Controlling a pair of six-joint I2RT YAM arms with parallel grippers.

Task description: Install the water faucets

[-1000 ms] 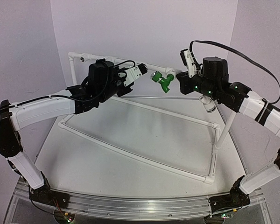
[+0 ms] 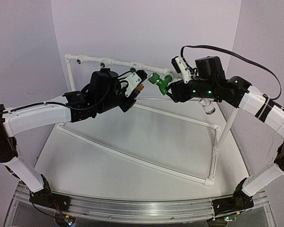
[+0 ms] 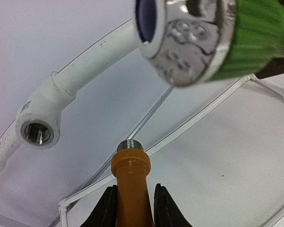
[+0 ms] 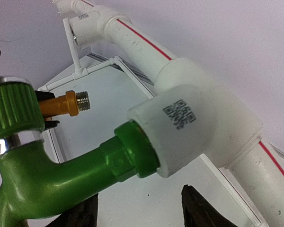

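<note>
A green faucet (image 2: 163,85) is fitted into a white socket (image 4: 173,132) on the raised pipe (image 2: 114,62), seen large in the right wrist view. My left gripper is shut on an orange faucet (image 3: 131,172), its threaded end free below and right of an empty port (image 3: 38,132). My right gripper stands open just beside the green faucet; whether it touches it cannot be told. In the top view my left arm's wrist hides most of the orange faucet.
Several fittings line the pipe. A lower white frame (image 2: 130,158) lies on the pale board (image 2: 94,175). Side walls bound both arms; the space under the upper pipe is clear.
My left arm has moved down and slightly left, showing more of the orange faucet. My right arm has shifted left and down, nearer the green faucet.
</note>
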